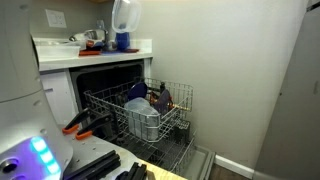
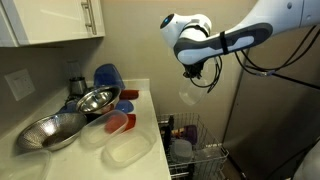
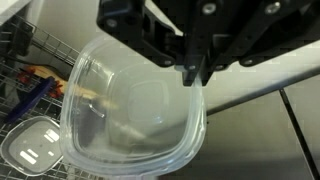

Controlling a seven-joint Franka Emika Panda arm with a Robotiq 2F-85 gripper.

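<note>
A clear plastic container (image 3: pixel 135 105) fills the middle of the wrist view, its open side facing the camera. My gripper is shut on its rim. In exterior view 1 the container (image 1: pixel 127 15) hangs tilted near the top edge, while the gripper is out of frame. Exterior view 2 shows the gripper (image 2: pixel 194 72) above the faint, see-through container (image 2: pixel 190 93). Both are raised well above the pulled-out dishwasher rack (image 2: pixel 210 131).
The rack (image 1: pixel 180 93) holds another clear container (image 1: pixel 142 112) and dark and blue dishes. On the counter stand metal bowls (image 2: pixel 52 131), more clear containers (image 2: pixel 130 147) and a blue item (image 2: pixel 108 76). A bare wall (image 1: pixel 230 70) lies to the right.
</note>
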